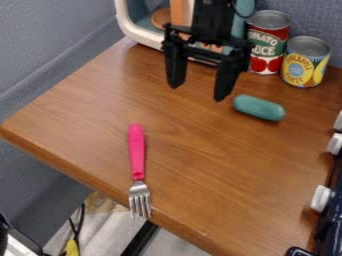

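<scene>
My black gripper [199,78] hangs open over the back of the wooden table [160,160], its two fingers apart with nothing seen between them. Right of it and a little lower, a teal cylindrical object [259,107] lies on its side. A pink-handled fork [138,160] lies near the front left, tines toward the front edge.
A tomato sauce can [266,45] and a yellow can [305,63] stand at the back right. A white and teal container [138,15] is at the back, behind the gripper. A dark appliance with white knobs [327,230] lines the right edge. The table's middle is clear.
</scene>
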